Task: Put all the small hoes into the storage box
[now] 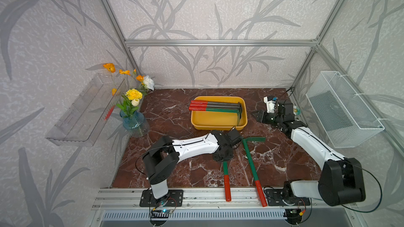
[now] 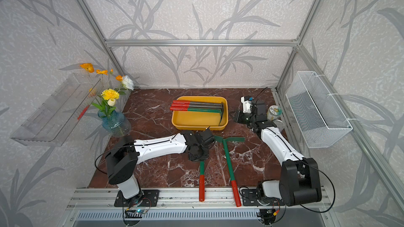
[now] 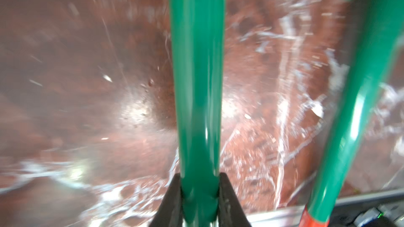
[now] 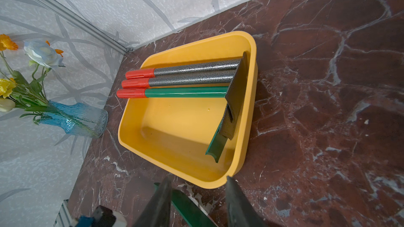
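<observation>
In the left wrist view, my left gripper is shut on the green handle of a small hoe (image 3: pixel 197 79), one finger on each side. The hoe's red grip end (image 1: pixel 227 187) points at the front edge in the top left view; its head is hidden behind my wrist. A second hoe (image 1: pixel 251 164), green with a red end, lies to the right on the table. The yellow storage box (image 1: pixel 210 127) stands behind, with several hoes along its back side. To the right of the box, my right gripper is open, nothing between its fingers.
A glass vase of flowers (image 1: pixel 135 124) stands left of the box. A clear basket (image 1: pixel 75 122) hangs on the left wall and a white wire basket (image 1: pixel 345 113) on the right. Bare table (image 1: pixel 164 113) lies left of the box.
</observation>
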